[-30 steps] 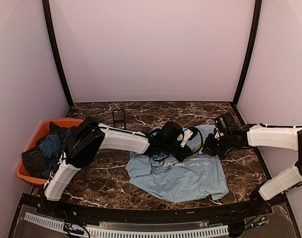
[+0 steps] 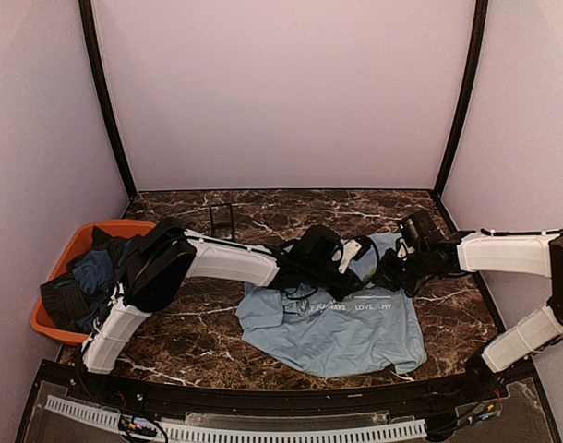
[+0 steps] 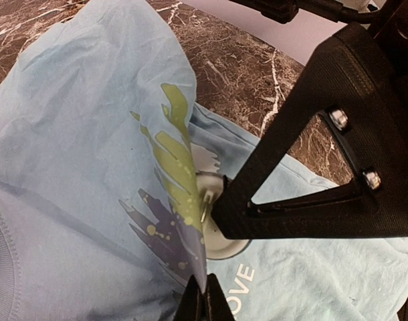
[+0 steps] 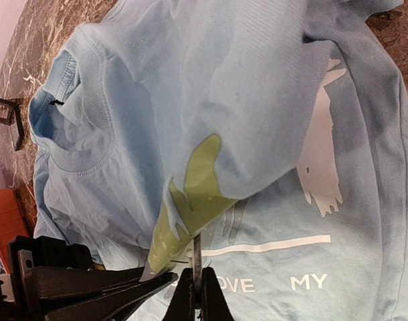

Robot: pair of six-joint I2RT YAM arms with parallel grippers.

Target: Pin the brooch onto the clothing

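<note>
The light blue T-shirt lies spread on the table, its printed front lifted into a fold between both grippers. My left gripper is shut on this fold of cloth at the bottom of the left wrist view. My right gripper is shut at the fold, near its green print. The round silver brooch is at the far side of the fold, beside the right gripper's black fingers, partly hidden by cloth and gripper; whether its pin passes through the cloth I cannot tell.
An orange bin of dark clothing stands at the left. A small black frame is behind the shirt. Marble table shows bare at the front left and along the back; walls bound the back and sides.
My right gripper has shifted very slightly at the fold. The left arm and the shirt look almost the same.
</note>
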